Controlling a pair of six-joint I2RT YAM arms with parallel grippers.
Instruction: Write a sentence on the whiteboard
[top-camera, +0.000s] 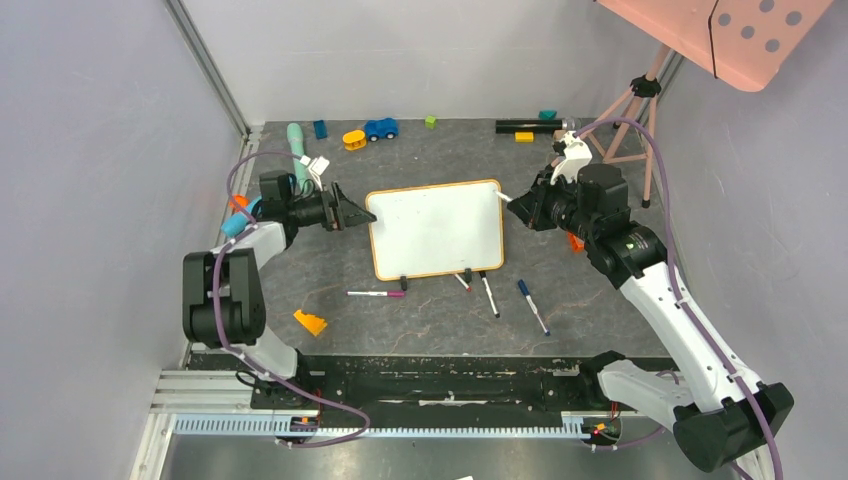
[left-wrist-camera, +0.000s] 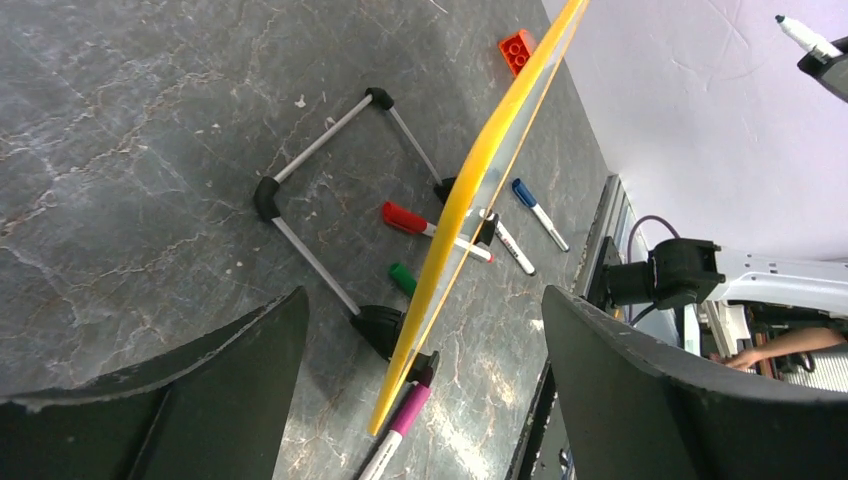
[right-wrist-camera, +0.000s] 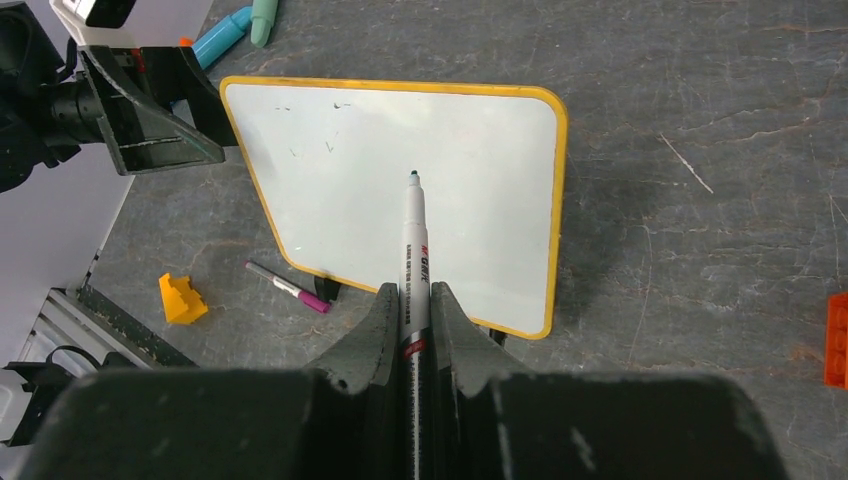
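Observation:
The whiteboard (top-camera: 437, 230), yellow-rimmed and propped on a wire stand, is in the middle of the table. A few tiny dark marks show on its upper left part in the right wrist view; otherwise it is blank. My right gripper is shut on a white marker (right-wrist-camera: 414, 245), its dark green tip bare and pointing toward the board. From above, that marker's tip is by the board's right edge; contact cannot be told. At the board's left edge, my left gripper (top-camera: 358, 216) stands open. In the left wrist view the board (left-wrist-camera: 480, 190) appears edge-on between its fingers, apparently untouched.
A purple-capped marker (top-camera: 376, 293), a blue-capped marker (top-camera: 534, 307) and others lie in front of the board. A yellow-orange piece (top-camera: 311, 322) is at front left. Toys such as a blue car (top-camera: 381, 129) line the back. A pink tripod (top-camera: 640, 100) stands at back right.

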